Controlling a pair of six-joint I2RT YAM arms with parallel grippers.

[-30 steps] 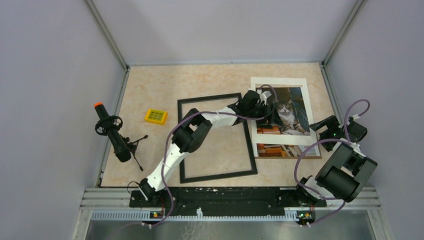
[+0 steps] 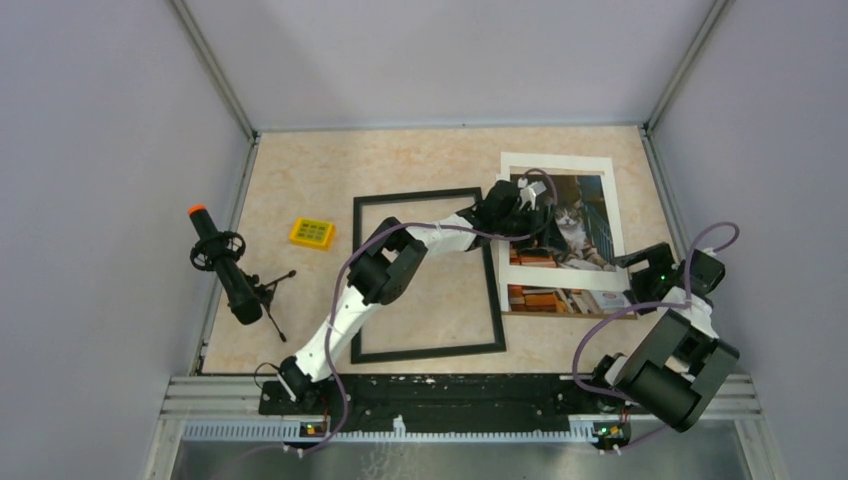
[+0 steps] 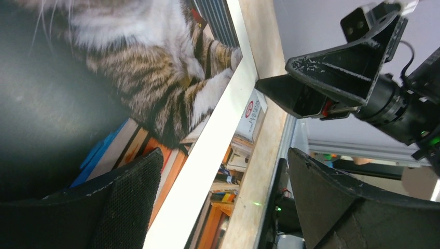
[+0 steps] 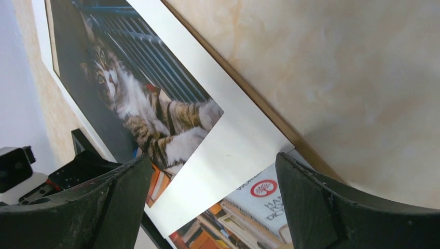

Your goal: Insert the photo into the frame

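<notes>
The cat photo with its white border [image 2: 612,215] lies flat at the right of the table. It rests on a larger picture of bookshelves [image 2: 548,300], which shows below its lower border. To the left lies the black frame [image 2: 430,353], with bare tabletop inside. Over the photo's left part my left gripper [image 2: 545,238] hangs open, holding nothing. My right gripper [image 2: 632,276] is also open, at the photo's lower right corner. In the right wrist view one of its fingertips [image 4: 290,171] is close by that corner; whether it touches, I cannot tell.
A yellow block [image 2: 312,233] sits left of the frame. Further left stands a black stand-like device with an orange tip [image 2: 235,265]. Free table lies behind the frame, and the right side wall [image 2: 770,200] is close to my right arm.
My right gripper has moved left and toward the front, to the photo's lower right corner. The picture stack and the black frame have shifted a little left. My left arm has stayed put.
</notes>
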